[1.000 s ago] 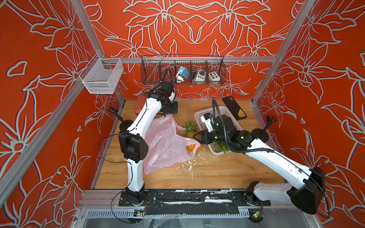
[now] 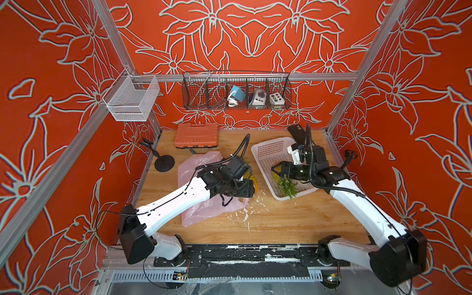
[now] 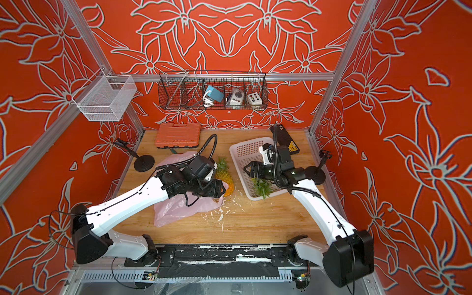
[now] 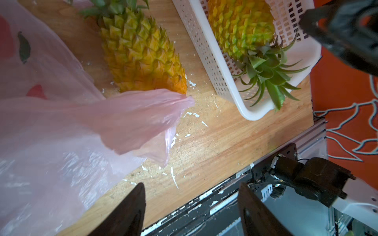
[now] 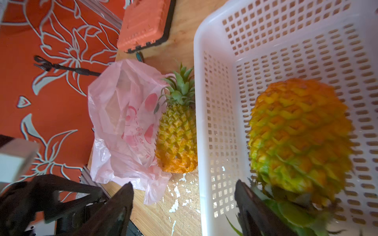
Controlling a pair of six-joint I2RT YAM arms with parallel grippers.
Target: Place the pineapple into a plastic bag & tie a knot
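The pink plastic bag [image 5: 118, 129] lies spread on the table, its handle flap draped by the lower end of a pineapple [image 4: 141, 55]. That pineapple lies on the wood between bag and basket, crown toward the back. My left gripper stands open above the bag's right edge, nothing between its fingers. A second pineapple [image 5: 299, 137] lies in the white basket [image 4: 236, 98], crown toward the front. Over the basket's left part is my right gripper, its fingers apart and empty, near that crown.
An orange case [image 2: 196, 134] sits at the back left beside a black stand [image 2: 164, 162]. A dark box [image 3: 285, 138] lies behind the basket. White scraps litter the table; its front strip [image 2: 275, 226] is clear.
My left gripper has come from the back left forward and right over the bag's edge. The right gripper has moved right, away from the bag's handle, over the basket.
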